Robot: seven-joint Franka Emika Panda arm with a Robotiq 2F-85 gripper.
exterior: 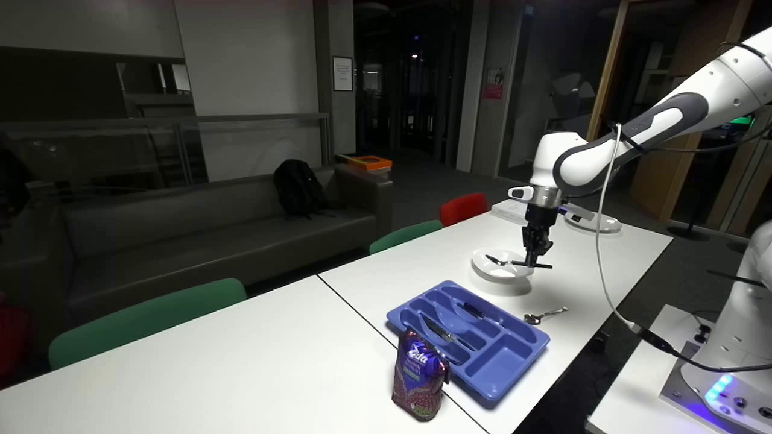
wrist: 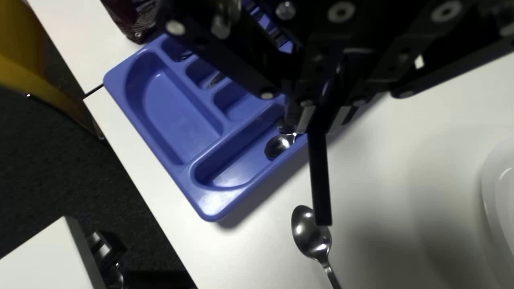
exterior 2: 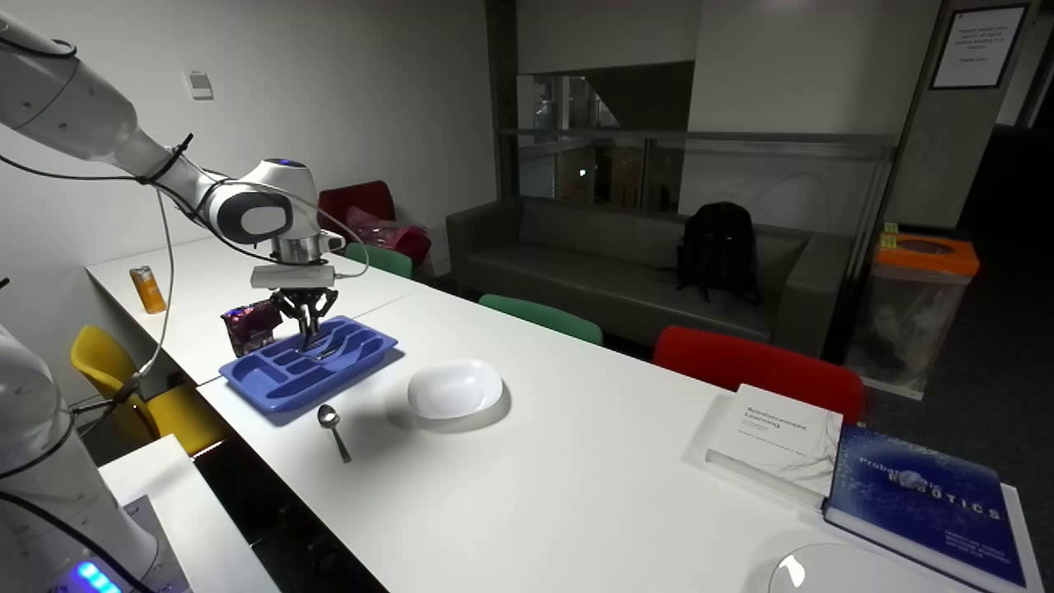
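My gripper (exterior: 532, 260) is shut on a black-handled utensil (exterior: 542, 265), held above the table. In the exterior view its dark head points left, across the white bowl (exterior: 502, 272) behind it. The wrist view shows the utensil's black handle (wrist: 320, 178) reaching down from the fingers; its head is hidden there. A blue cutlery tray (wrist: 207, 204) lies beneath and to the left of my gripper, with a spoon (wrist: 278, 146) in its edge compartment. On the table beside the tray rests a loose metal spoon (exterior 2: 330, 420).
A dark purple packet (exterior: 420, 380) stands against the tray. Books (exterior 2: 781, 440) and a plate (exterior 2: 840, 568) occupy the far end of the table. An orange can (exterior 2: 147, 291) stands at the other end. Much of the tabletop between bowl and books is bare.
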